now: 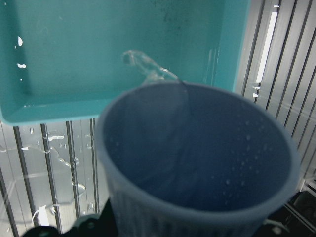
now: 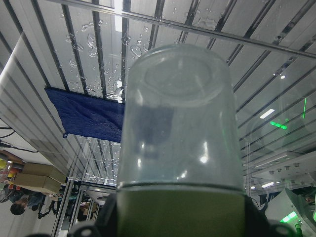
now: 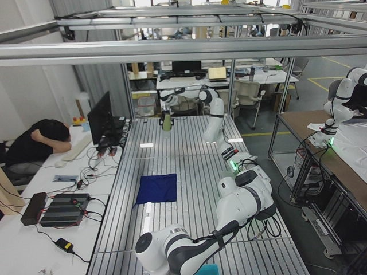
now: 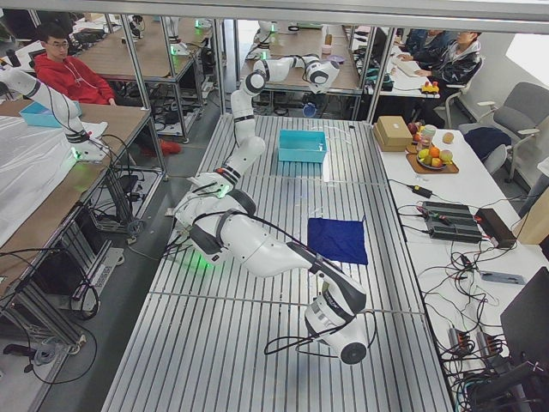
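Note:
A blue cup [image 1: 197, 148] fills the lower left wrist view, my left gripper shut on it. Behind it is a teal tray [image 4: 302, 146], also in the left wrist view [image 1: 59, 49], with a clear streak of liquid above the cup's rim. My right gripper is shut on a translucent bottle with a green lower part [image 2: 180, 138]; in the camera left view this bottle [image 3: 167, 123] hangs over the far end of the table. A dark blue cloth [image 3: 157, 188] lies flat mid-table.
Water drops lie on the slatted metal table [image 2: 89, 49]. Aluminium frame posts surround it. A side bench holds monitors, black boxes [image 4: 450, 221], cables and a fruit plate. The surface around the cloth is largely clear.

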